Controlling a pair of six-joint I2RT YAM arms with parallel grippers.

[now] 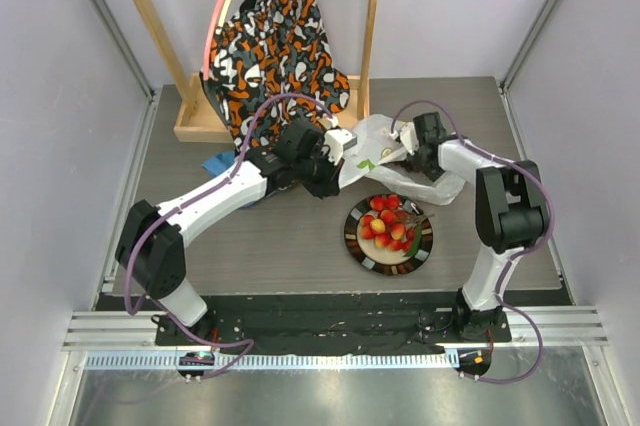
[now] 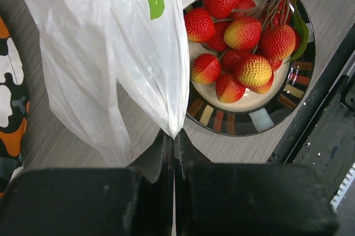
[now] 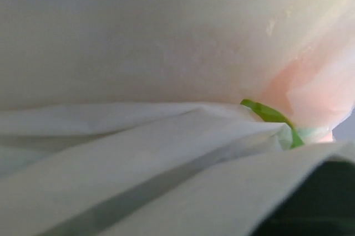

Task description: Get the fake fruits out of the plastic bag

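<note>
The white plastic bag [image 1: 440, 190], printed with green leaves, lies at the right of the table, its left edge drawn up. Thin bag film [image 2: 161, 89] gathers to a point between the tips of my left gripper, which is shut on it. My right gripper [image 1: 425, 168] reaches down into the bag's mouth. In the right wrist view, the film [image 3: 138, 153] fills nearly everything and hides the fingers, so their hold cannot be seen. Red and yellow fake fruits [image 2: 242, 32] on stems lie on the dark-rimmed plate [image 2: 224, 127].
The plate stands just in front of the bag. A wooden stand [image 1: 190, 133] with a patterned cloth [image 1: 275, 46] takes up the back left. Something blue [image 1: 218, 163] lies beside the left arm. The front left of the table is bare.
</note>
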